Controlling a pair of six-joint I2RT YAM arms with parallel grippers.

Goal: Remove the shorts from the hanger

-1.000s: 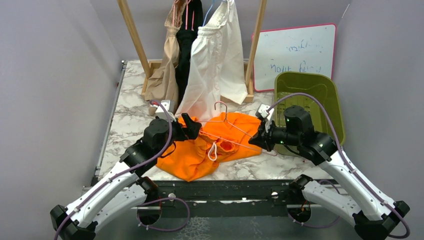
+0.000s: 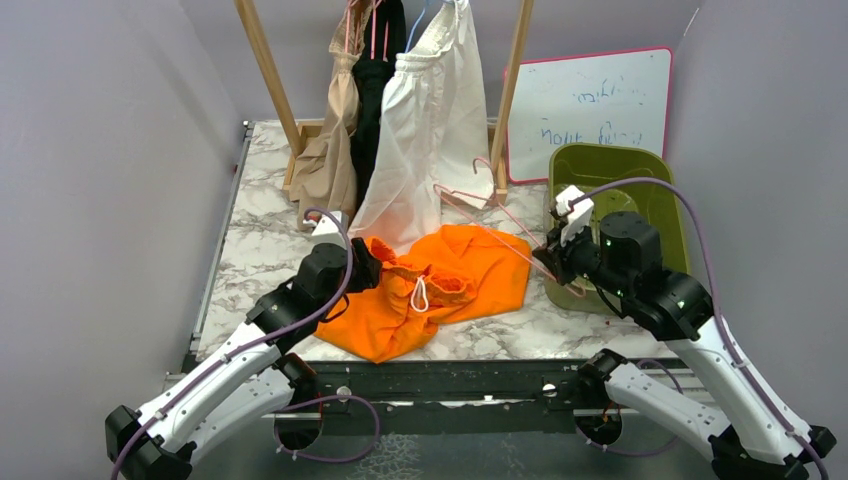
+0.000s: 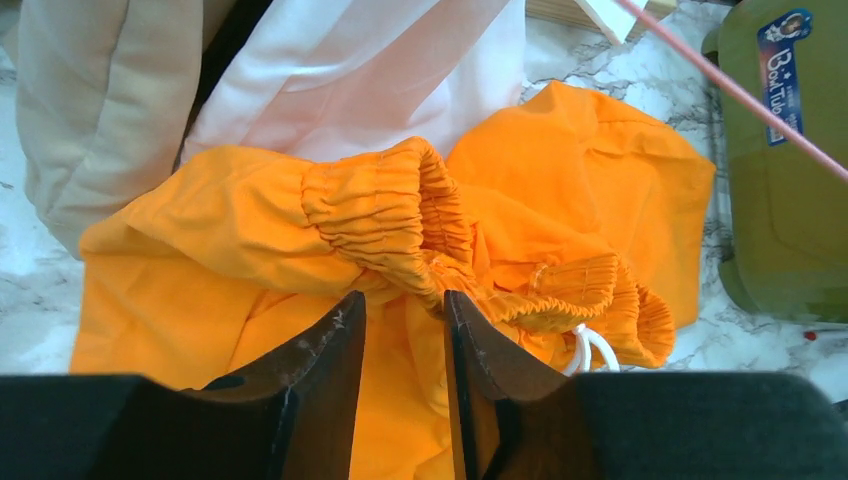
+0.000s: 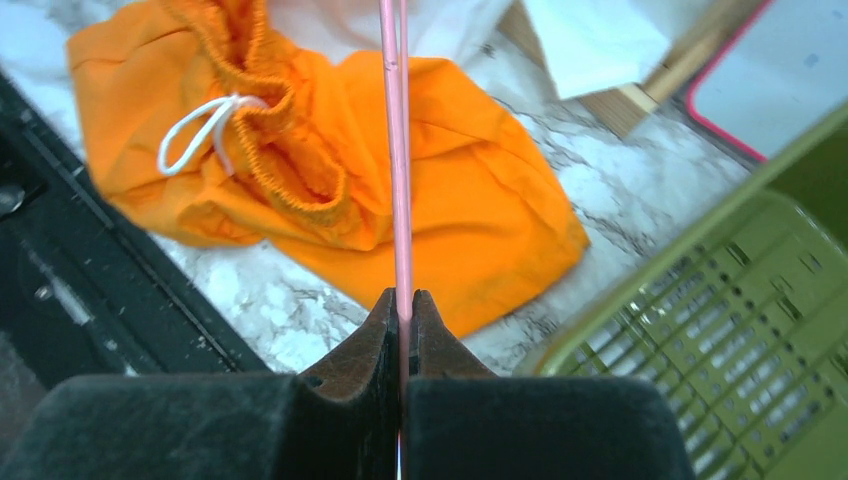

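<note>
Orange shorts lie crumpled on the marble table, elastic waistband and white drawstring uppermost. My left gripper hovers over their waistband, fingertips somewhat apart, with no cloth visibly gripped. My right gripper is shut on a thin pink wire hanger, which it holds in the air beside the green basket, partly across the shorts' back right corner in the top view.
A green basket stands at the right. A wooden rack at the back holds beige, black and white hanging garments. A whiteboard leans behind the basket. Bare table shows at left.
The right gripper has moved right with the hanger, whose hook has risen and shifted right off the shorts. The left gripper has drawn back slightly to the left.
</note>
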